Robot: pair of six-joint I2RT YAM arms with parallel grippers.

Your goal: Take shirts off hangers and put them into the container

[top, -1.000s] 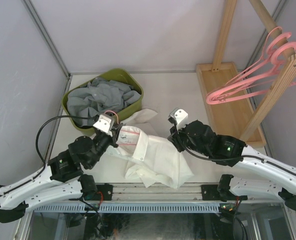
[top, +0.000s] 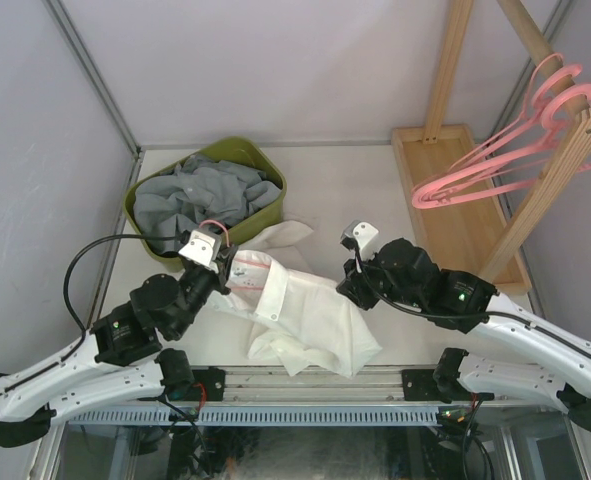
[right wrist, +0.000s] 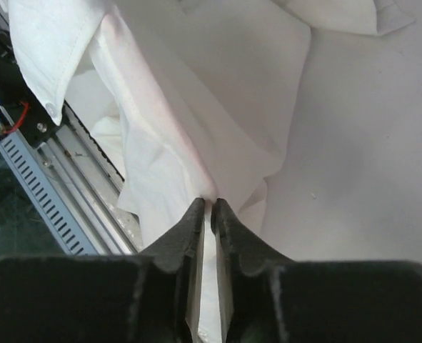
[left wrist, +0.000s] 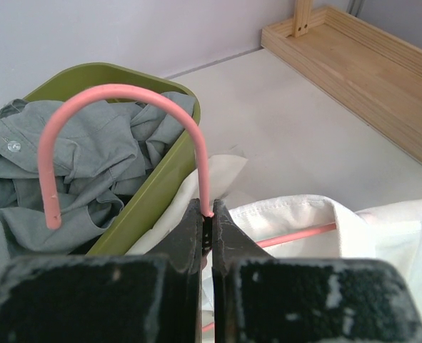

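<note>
A white shirt [top: 305, 320] hangs and lies crumpled between the arms, with a pink hanger [left wrist: 296, 236] inside it. My left gripper is shut on the hanger just below its hook [left wrist: 125, 91], which stands up above the fingertips. My right gripper is at the shirt's right part, its fingertips at a pale fold of the fabric, a narrow gap between them; whether cloth is caught there is unclear.
A green bin [top: 275, 200] of grey clothes stands at the back left. A wooden rack [top: 415, 170] with several pink hangers [top: 465, 190] stands at the right. Bare white table [top: 345, 190] lies between them.
Over the last second my right gripper has shifted slightly about the shirt's right part. The left arm moved a little to the left with the hanger.
</note>
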